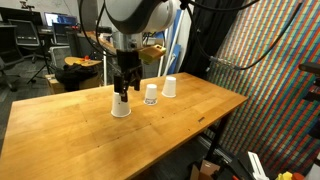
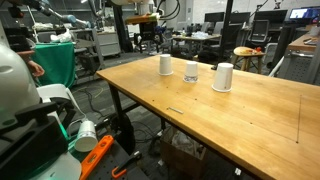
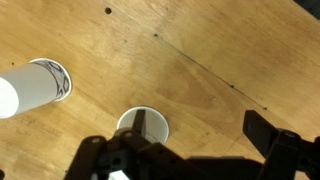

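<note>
My gripper (image 1: 128, 80) hangs just above the nearest white cup (image 1: 121, 105) in exterior view 1, its fingers partly in front of the cup's top. In the wrist view the fingers stand wide apart, with bare table between the fingertips. A white round cup (image 3: 152, 122) shows beside and partly behind the left finger (image 3: 125, 145). Another white cup (image 3: 32, 88) with a grey band stands farther left there. Exterior view 1 also has a marked cup (image 1: 151, 94) and a plain white cup (image 1: 169, 87) farther back. No cup is held.
The wooden table (image 2: 215, 115) is largely clear around the row of cups in exterior view 2. A small thin object (image 2: 175, 110) lies near its front edge. Hanging cables (image 1: 230, 60) cross exterior view 1.
</note>
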